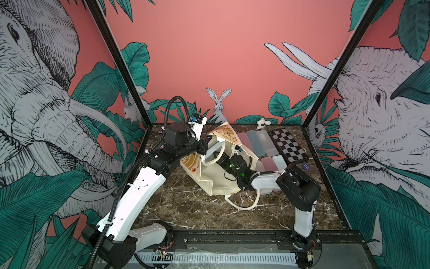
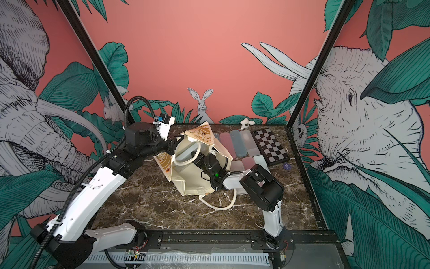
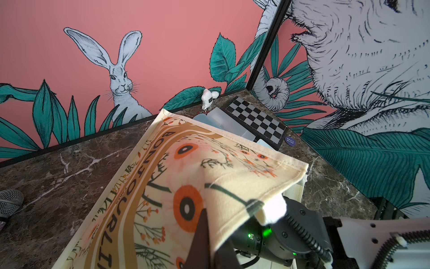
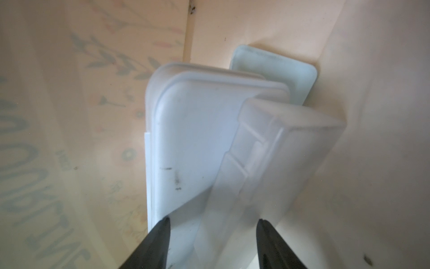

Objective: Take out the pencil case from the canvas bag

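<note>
The cream canvas bag [image 1: 224, 181], printed with flowers, stands mouth-up and spread in the middle of the table. My left gripper is shut on a fold of the bag's rim cloth. Inside the bag, my right gripper points down with its fingers [image 4: 157, 242] apart. Before them in the right wrist view lie a white flat case [image 4: 190, 130], a frosted box-shaped case [image 4: 291, 148] leaning against it, and a pale blue-green case [image 4: 275, 67] behind. The frosted case reaches down between the fingers; contact cannot be made out.
Several pink, blue and clear cases [image 1: 256, 143] lie right of the bag, near a checkerboard [image 1: 289, 145]. A white figurine [image 1: 262, 123] is at the back edge. A microphone [image 3: 9, 202] lies on the left. The table front [image 1: 188, 215] is clear.
</note>
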